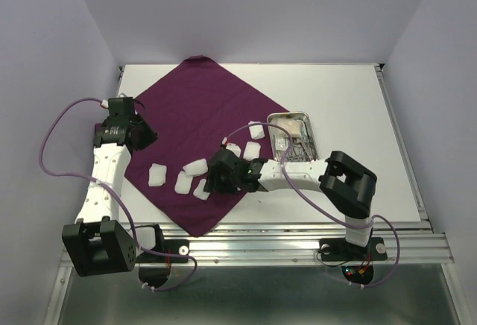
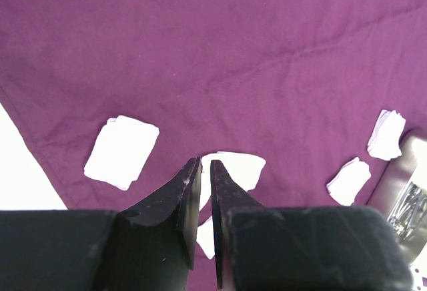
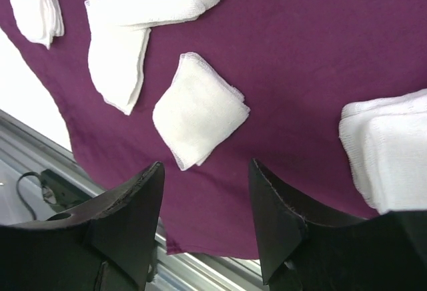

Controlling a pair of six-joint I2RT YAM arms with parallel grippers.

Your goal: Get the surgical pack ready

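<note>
A purple cloth (image 1: 186,109) holds several folded white gauze stacks. My left gripper (image 1: 145,133) is over the cloth's left part; in the left wrist view its fingertips (image 2: 206,165) sit close together, with no object visible between them. My right gripper (image 1: 222,180) hovers over the lower middle. In the right wrist view its fingers stand open (image 3: 207,169), below a diamond-lying gauze stack (image 3: 199,109), with more stacks above and one at the right (image 3: 393,151).
A metal tray (image 1: 308,146) with a pouch and instruments stands right of the cloth. The white table (image 1: 350,101) is clear at the right and back right. A metal rail (image 1: 223,227) runs along the front.
</note>
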